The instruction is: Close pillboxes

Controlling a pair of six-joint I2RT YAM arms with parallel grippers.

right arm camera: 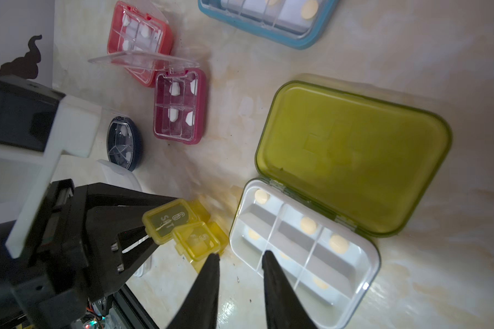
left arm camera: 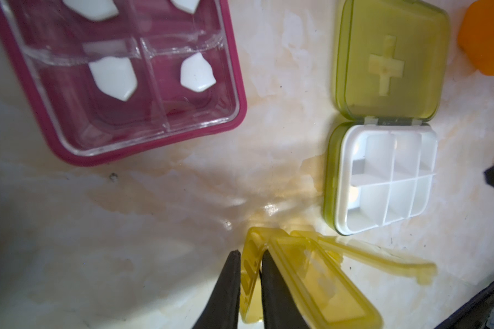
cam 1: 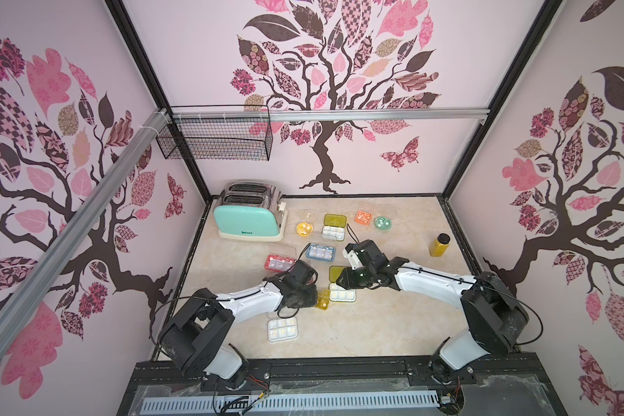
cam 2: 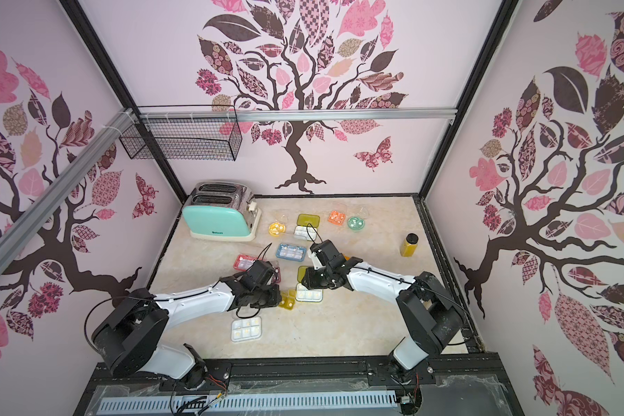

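Observation:
My left gripper is shut on one end of a small yellow pillbox (left arm camera: 326, 279), whose lids stand raised. The right wrist view shows the same yellow pillbox (right arm camera: 200, 238) beside the white tray of an olive pillbox (right arm camera: 307, 263). That olive pillbox lies open, its lid (right arm camera: 351, 156) folded flat behind the tray, pills in several compartments. In front of its tray, my right gripper is partly open with nothing between its fingers. A plum pillbox (right arm camera: 180, 107), a navy one (right arm camera: 123, 142) and a red one (right arm camera: 140, 38) lie to the left, with pills inside.
A blue pillbox (cam 1: 321, 251), a second olive one (cam 1: 334, 227), a round yellow one (cam 1: 303, 228), an orange one (cam 1: 362, 217) and a teal one (cam 1: 382, 222) lie farther back. A white one (cam 1: 283, 329) lies in front. A toaster (cam 1: 249, 215) and a bottle (cam 1: 439, 244) flank the pillboxes farther back; the front right is clear.

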